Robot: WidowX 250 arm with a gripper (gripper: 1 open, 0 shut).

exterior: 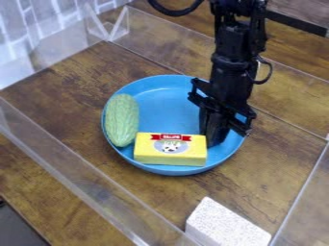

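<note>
A blue plate (pixel 168 93) holds a green corn or cabbage-like vegetable (pixel 121 119) on its left and a yellow butter box (pixel 170 149) at the front. The black robot gripper (pixel 214 126) reaches down over the plate's right side, its tips low inside the rim, right of the box. It looks shut, with nothing visible between its fingers, though the dark tips are hard to make out.
A white block (pixel 226 227) lies at the front right on the wooden table (pixel 58 86). Clear barrier edges run along the left and right. The table left of the plate is bare.
</note>
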